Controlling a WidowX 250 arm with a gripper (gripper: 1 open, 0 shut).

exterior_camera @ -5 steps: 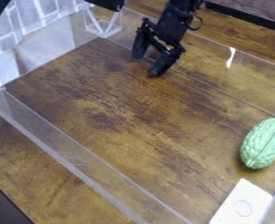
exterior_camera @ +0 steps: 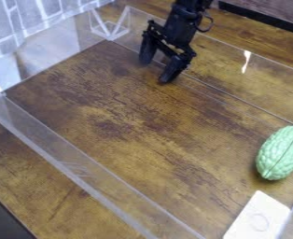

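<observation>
A black robot arm reaches in from the top centre of the camera view, its gripper [exterior_camera: 163,58] low at the back of the wooden tray floor, near the clear rear wall. Its two dark fingers are spread apart, and nothing is between them. A pale green ribbed oval object [exterior_camera: 279,152] lies at the right, apart from the gripper.
Clear plastic walls [exterior_camera: 87,187] border the wooden floor [exterior_camera: 112,121], whose middle and left are bare. A white rectangular object [exterior_camera: 255,219] lies at the front right corner. Pale fabric is at the top left.
The upper part of the arm has shifted slightly over the last second; the gripper stays in about the same place. The green object has not moved.
</observation>
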